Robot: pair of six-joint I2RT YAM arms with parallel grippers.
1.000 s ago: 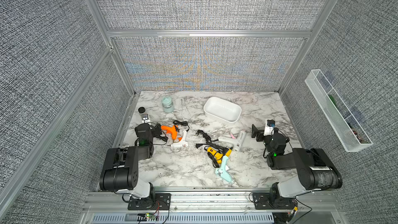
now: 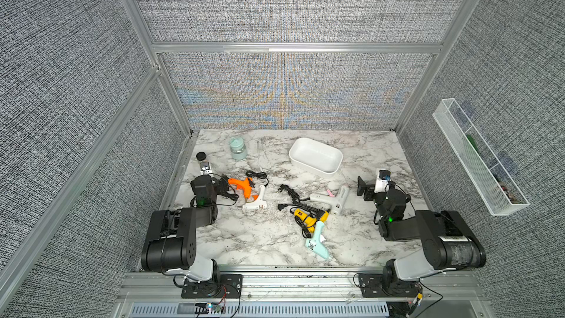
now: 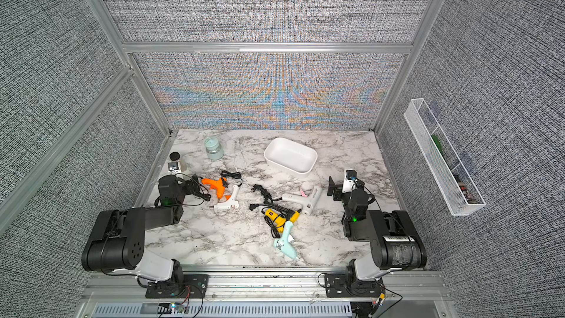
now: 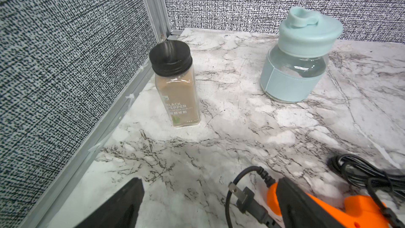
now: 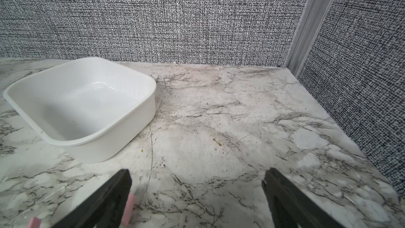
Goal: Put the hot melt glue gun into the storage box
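The white storage box point(image 2: 315, 170) stands empty toward the back of the marble table. Several glue guns lie in front of it: an orange one point(image 2: 240, 186) and a white one point(image 2: 256, 200) at left, a grey-white one point(image 2: 335, 199), a yellow one point(image 2: 307, 219) and a mint one point(image 2: 317, 243) around the middle and right. My left gripper is open beside the orange gun, nothing held; a black plug shows beyond its fingers. My right gripper is open with bare table between its fingers, right of the grey-white gun and in front of the box.
A pepper jar point(image 4: 179, 97) and a mint-lidded glass jar point(image 4: 295, 67) stand at back left. Black cables and plugs point(image 2: 289, 192) lie among the guns. A white wire basket point(image 2: 479, 156) hangs on the right wall. The table's back right is clear.
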